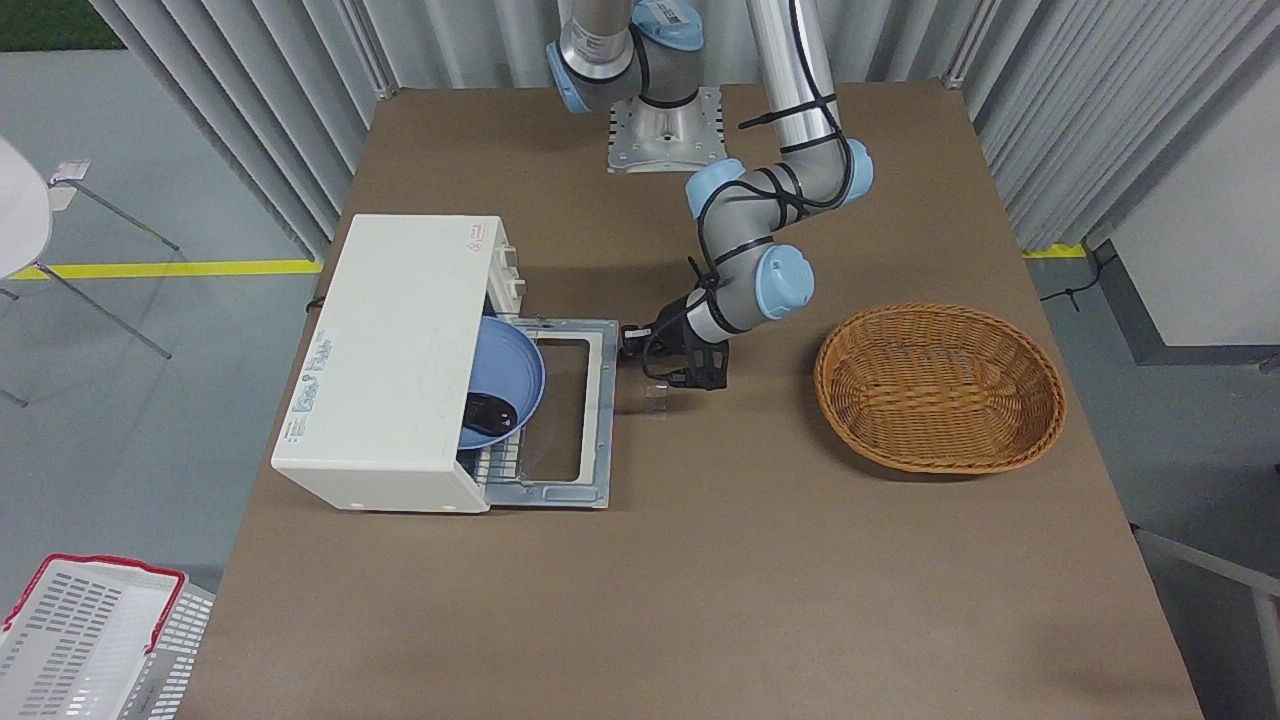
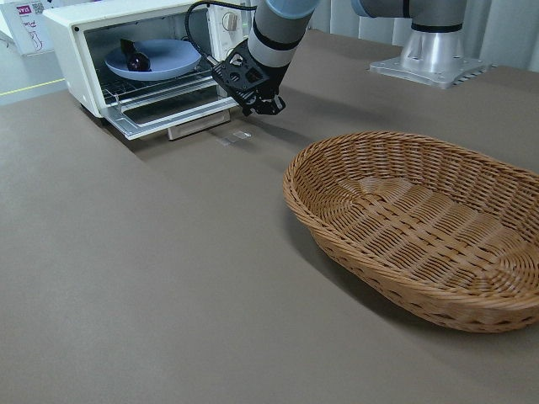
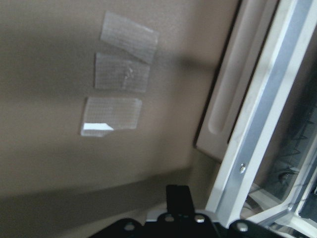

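A white toaster oven (image 1: 381,360) lies on the table with its glass door (image 1: 595,414) folded down. Inside are a blue plate (image 2: 168,61) and a dark object (image 1: 489,414) on it. My black gripper hangs low at the outer edge of the lowered door, near the door's handle (image 3: 233,84). In the wrist view its fingertips look together, though whether anything is between them cannot be seen.
A wicker basket (image 1: 939,389) sits on the right of the table. Strips of clear tape (image 3: 121,74) lie on the table beside the door. The table's front is bare.
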